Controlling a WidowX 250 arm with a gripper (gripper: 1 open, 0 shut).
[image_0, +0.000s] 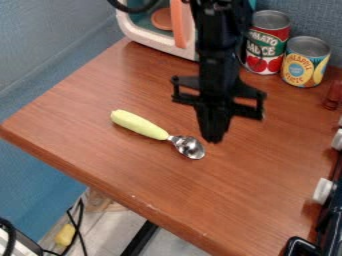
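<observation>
My black gripper (214, 128) hangs over the middle of the wooden table (120, 180), just above and to the right of a scoop with a pale yellow handle (138, 124) and a metal head (189, 147). The gripper points down; whether its fingers are open or shut does not show clearly. The scoop lies flat on the table, apart from the gripper as far as this view shows.
A tomato sauce can (266, 45) and a yellow-labelled can (305, 62) stand at the back right, near a teal appliance behind the arm. A small red bottle (334, 95) is at the right edge. The table's left part is clear.
</observation>
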